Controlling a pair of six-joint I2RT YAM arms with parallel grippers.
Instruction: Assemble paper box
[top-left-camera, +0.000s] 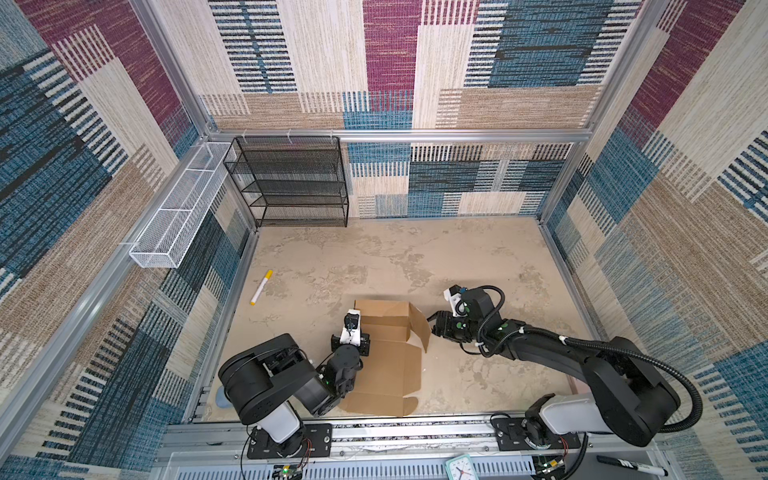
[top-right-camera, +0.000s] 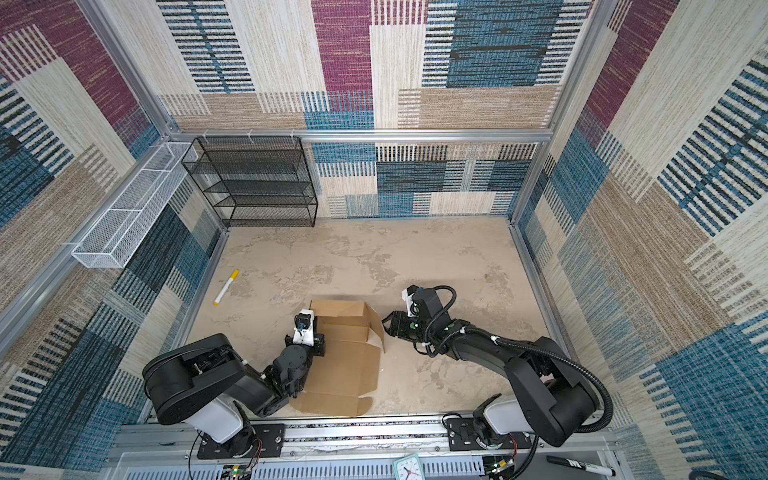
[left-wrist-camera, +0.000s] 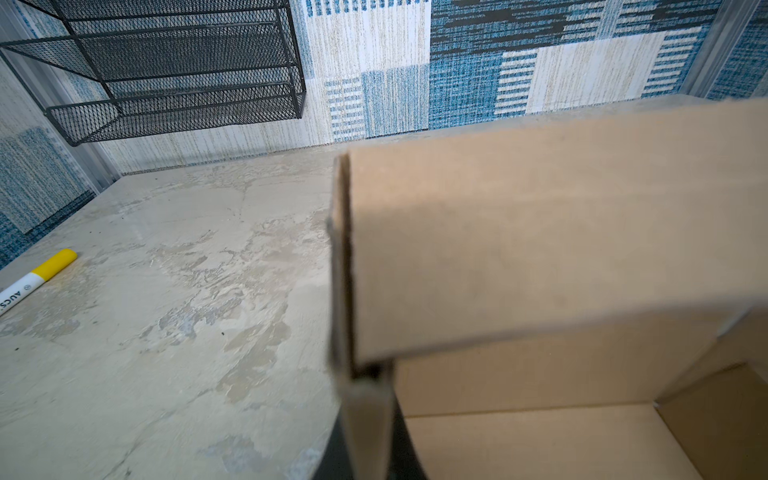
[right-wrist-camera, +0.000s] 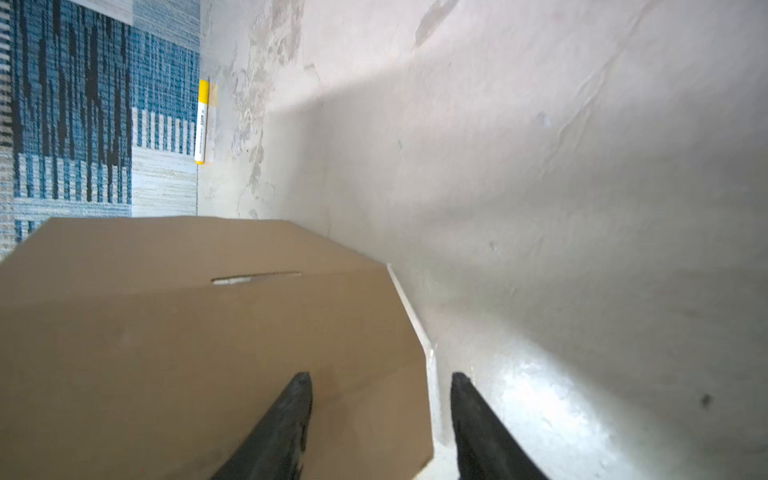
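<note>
The brown cardboard box (top-left-camera: 386, 364) lies partly unfolded at the front middle of the table, its back wall raised and a side flap (top-left-camera: 419, 326) standing up at the back right. At its left side is my left gripper, shut on a thin cardboard edge that shows between its dark fingers. The raised wall (left-wrist-camera: 544, 232) fills much of the left wrist view. My right gripper is part open beside the flap (right-wrist-camera: 360, 320). The flap's edge shows between its two fingertips; whether they touch it I cannot tell.
A yellow-capped marker (top-left-camera: 261, 287) lies at the left. Behind hangs a black mesh rack (top-left-camera: 289, 182), and a white wire basket (top-left-camera: 180, 208) hangs on the left wall. The table (top-left-camera: 448, 248) is clear behind the box and to its right.
</note>
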